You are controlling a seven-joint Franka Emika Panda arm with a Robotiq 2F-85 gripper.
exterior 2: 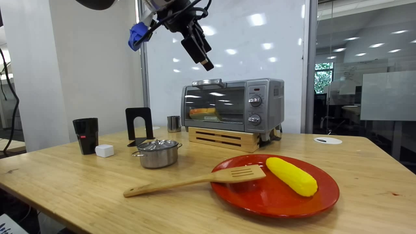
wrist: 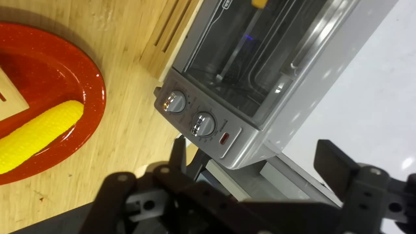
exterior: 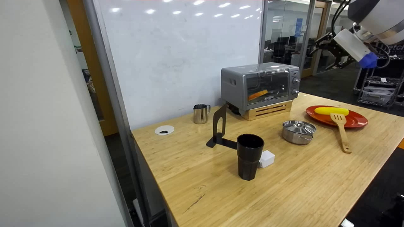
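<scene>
My gripper is open, its two dark fingers wide apart with nothing between them. In exterior view 1 the gripper [exterior: 320, 60] hangs in the air to the right of the grey toaster oven [exterior: 234, 85], higher than its top. The oven door [exterior 2: 230, 111] is closed, and something orange-yellow shows through the glass. A yellow corn cob [exterior 2: 292, 176] lies on the red plate [exterior 2: 273, 208]. One end of a wooden spatula [exterior 2: 167, 186] rests on that plate; its handle reaches onto the table.
A lidded steel pot [exterior: 298, 132], black cup [exterior: 248, 162], white block [exterior: 267, 158], black bookend [exterior: 223, 126] and steel pitcher [exterior: 200, 114] stand on the table. The oven sits on a wooden stand [exterior: 269, 110] near the whiteboard [exterior: 181, 56]. Bare tabletop lies along the front.
</scene>
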